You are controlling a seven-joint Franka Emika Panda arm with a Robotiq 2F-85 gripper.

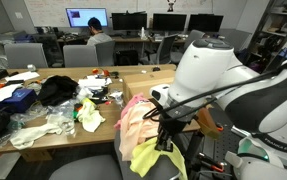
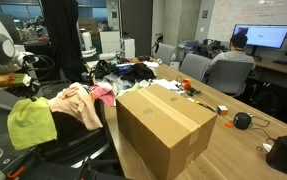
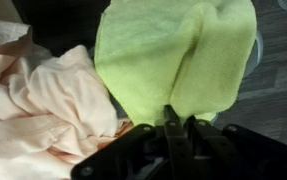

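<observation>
A yellow-green cloth (image 3: 173, 60) hangs from my gripper, pinched between the fingertips. In exterior view 2 the same cloth (image 2: 31, 124) dangles at the left, below the arm. Exterior view 1 has the cloth (image 1: 151, 158) under the gripper (image 1: 166, 140), next to the dark chair. Beside it a peach-coloured cloth (image 1: 136, 124) drapes from the table edge toward the chair; in the wrist view this peach cloth (image 3: 48, 110) fills the left side, close to the gripper but apart from its fingers.
A large cardboard box (image 2: 166, 125) stands on the table (image 2: 238, 150). Piles of dark and light clothes (image 1: 58, 92) cover the far table part. A dark chair (image 1: 83, 168) is close below the arm. A person (image 2: 230, 45) sits in the background.
</observation>
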